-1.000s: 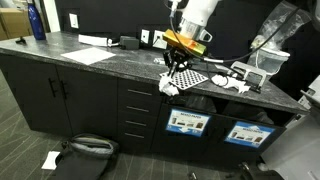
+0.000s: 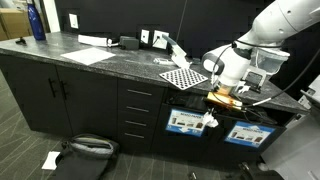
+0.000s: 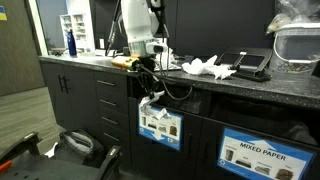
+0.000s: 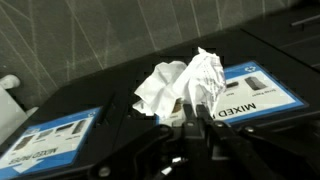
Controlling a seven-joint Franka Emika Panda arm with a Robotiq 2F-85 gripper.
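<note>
A crumpled white paper or cloth (image 4: pixel 185 85) is pinched in my gripper, which is shut on it; the dark fingers hide its near end. In exterior view 1 the white piece (image 2: pixel 209 120) hangs in front of the bin cabinet, below the countertop edge. Exterior view 2 shows it (image 3: pixel 150 101) just above the left blue-and-white bin label (image 3: pixel 160 126), near the dark opening under the counter. How far it is from the opening is hard to tell.
A second label, mixed paper (image 3: pixel 262 155), is on the right cabinet front. On the countertop (image 2: pixel 135 66) lie a white perforated sheet (image 2: pixel 184 78), papers (image 2: pixel 88 56) and a clear container (image 3: pixel 296 45). A dark bag (image 2: pixel 88 155) rests on the floor to the left.
The arm has swung right and come down from over the counter to the front of the bin cabinet. The white piece has stayed in the gripper and moved with it.
</note>
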